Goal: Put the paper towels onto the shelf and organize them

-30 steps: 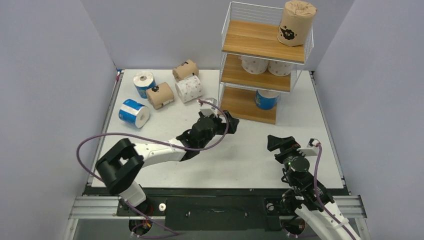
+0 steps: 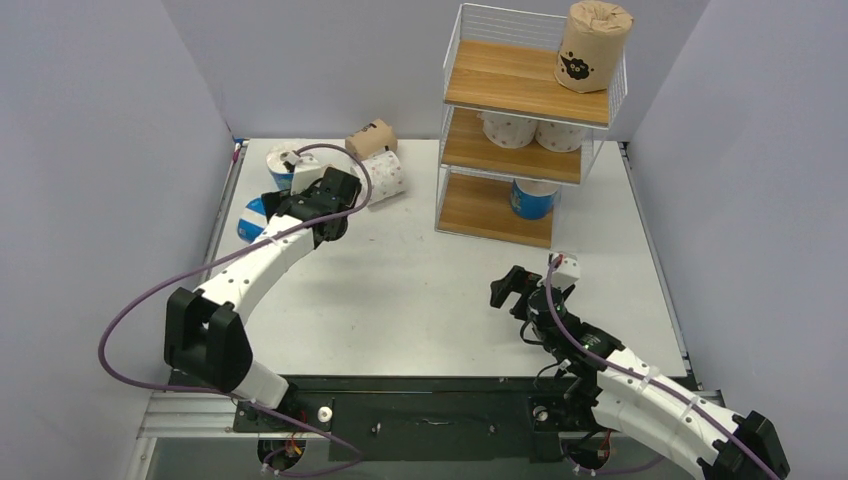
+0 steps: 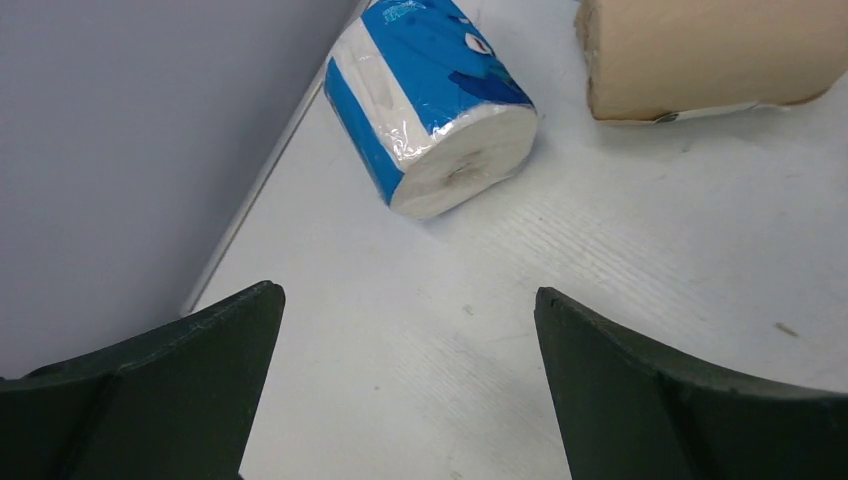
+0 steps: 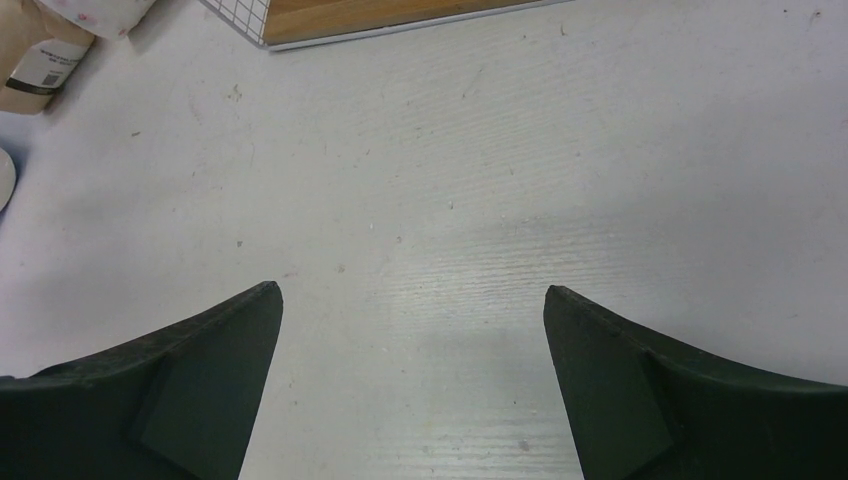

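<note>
My left gripper (image 2: 308, 205) hangs open over the loose rolls at the table's back left, holding nothing. In the left wrist view, a blue-and-white roll (image 3: 430, 100) lies on its side ahead of the fingers, with a brown paper roll (image 3: 715, 55) to its right. From the top, the left arm hides one brown roll and partly covers an upright blue roll (image 2: 281, 160). Farther back lie another brown roll (image 2: 370, 139) and a dotted white roll (image 2: 382, 178). Over bare table at the right, my right gripper (image 2: 512, 292) is open and empty. The wire shelf (image 2: 490, 212) has three wooden tiers.
On the top tier stands a brown roll (image 2: 595, 45). Two dotted rolls, a left one (image 2: 508, 130) and a right one (image 2: 560, 136), share the middle tier; a blue roll (image 2: 533, 200) stands below. The table's centre (image 2: 400, 290) is clear. Grey walls enclose both sides.
My left arm has swung from in front of the shelf to the rolls at the back left, covering some of them. The right gripper has shifted left. The rolls on the shelf have stayed put.
</note>
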